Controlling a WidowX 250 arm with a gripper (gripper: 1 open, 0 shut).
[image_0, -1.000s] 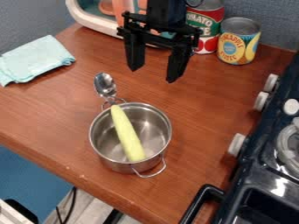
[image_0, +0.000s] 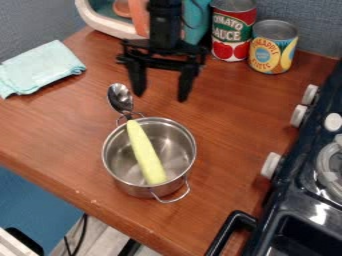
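My black gripper (image_0: 160, 80) hangs at the top centre of the camera view, fingers spread apart and empty, above the wooden table behind the pot. A steel pot (image_0: 181, 150) with wire handles sits on the table, a yellow corn-like object (image_0: 146, 152) lying inside it. A silver spoon (image_0: 119, 98) is just behind the pot.
A light blue cloth (image_0: 36, 68) lies at left. A toy microwave (image_0: 103, 18) and two cans, red (image_0: 231, 32) and yellow (image_0: 273, 50), stand at the back. A black stove (image_0: 311, 200) borders the right. Mid-right tabletop is clear.
The gripper has moved left and down, farther from the camera. The pot, its contents and the spoon look unmoved.
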